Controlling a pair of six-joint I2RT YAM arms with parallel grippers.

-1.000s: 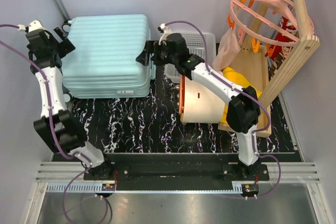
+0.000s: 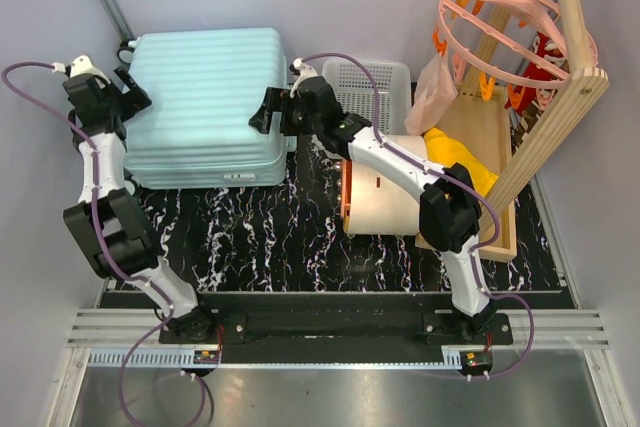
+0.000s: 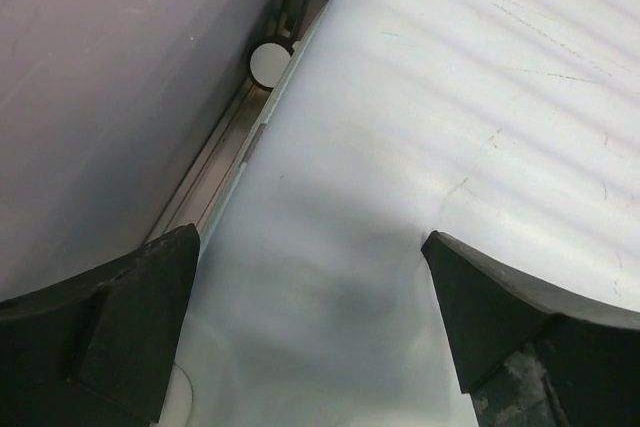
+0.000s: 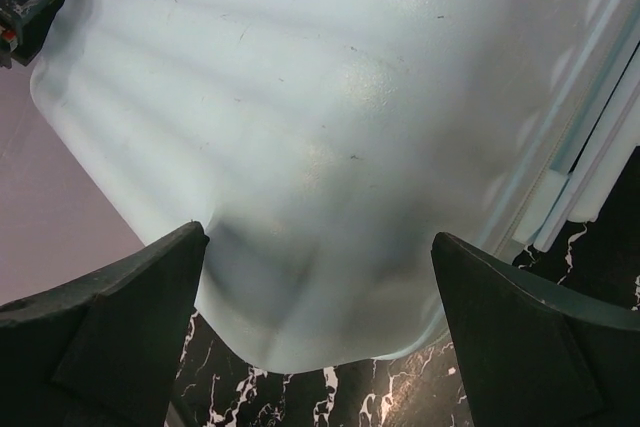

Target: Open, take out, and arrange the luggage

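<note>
A pale mint ribbed suitcase lies flat at the back left. My left gripper is open at its left end, its fingers pressed close against the shell, as the left wrist view shows. My right gripper stands open at the suitcase's right end, fingertips against the rounded edge; the right wrist view shows the shell between and beyond the open fingers.
A white basket stands behind the right arm, beside a cream rolled object. A wooden rack with pink hangers and a yellow cloth fills the right. The front middle floor is clear.
My left gripper has moved slightly right and down onto the suitcase's left end. My right gripper has moved left onto the suitcase's right end.
</note>
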